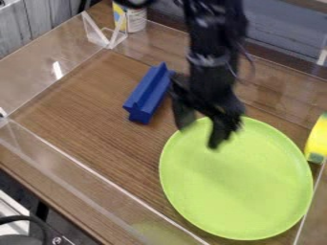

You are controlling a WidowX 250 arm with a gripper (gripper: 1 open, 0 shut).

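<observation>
My black gripper (205, 115) is blurred over the upper middle, just right of a blue block (149, 91) and above the back edge of a green plate (234, 191). The blur hides how its fingers stand; I see nothing clearly between them. The plate shows no object on its visible surface.
A yellow object (316, 140) stands at the right edge beside the plate. A white can (128, 19) is at the back left. The wooden table (76, 124) is clear at left, bordered by a clear plastic wall.
</observation>
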